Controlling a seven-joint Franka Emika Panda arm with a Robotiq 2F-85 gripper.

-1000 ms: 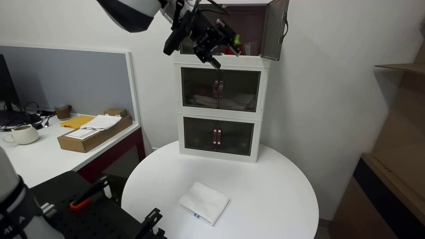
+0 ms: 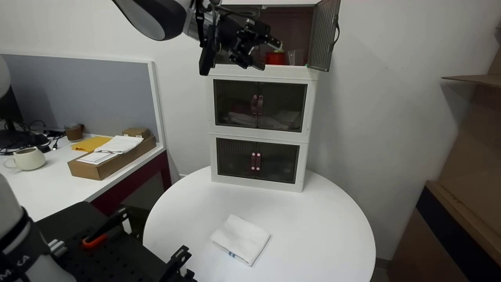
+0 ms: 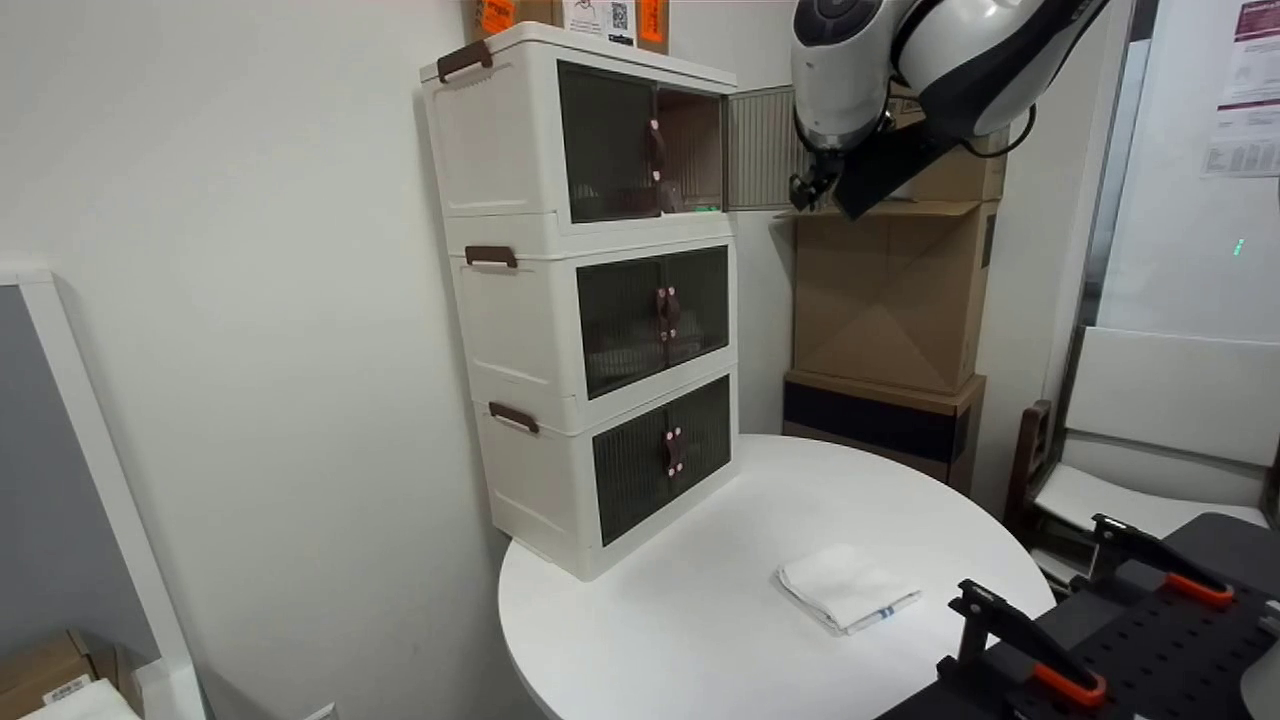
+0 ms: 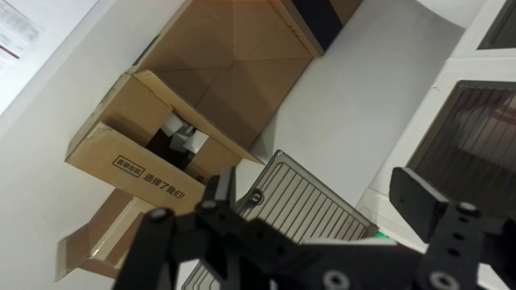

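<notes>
My gripper (image 2: 273,56) is open in front of the top compartment of a white three-tier cabinet (image 2: 263,73), with nothing between its fingers. The top compartment's right-hand door (image 2: 324,37) is swung wide open; in the wrist view this ribbed door (image 4: 304,203) lies beyond the gap between the spread fingers. Inside that compartment a red object (image 2: 275,58) and a clear one beside it show, partly hidden by the gripper. The middle doors (image 2: 259,104) and bottom doors (image 2: 256,160) are closed. A folded white cloth (image 2: 241,239) with a blue stripe lies flat on the round table (image 2: 324,225).
Cardboard boxes (image 3: 882,294) stand to the right of the cabinet. A side desk (image 2: 54,188) on the left holds a mug, a flat box and papers. Black clamps (image 3: 1032,648) edge the robot's mount. Around the cloth, the tabletop is clear.
The gripper has tilted upward and swung slightly, its fingertips now higher and pointing more to the right. Cloth and doors look unmoved.
</notes>
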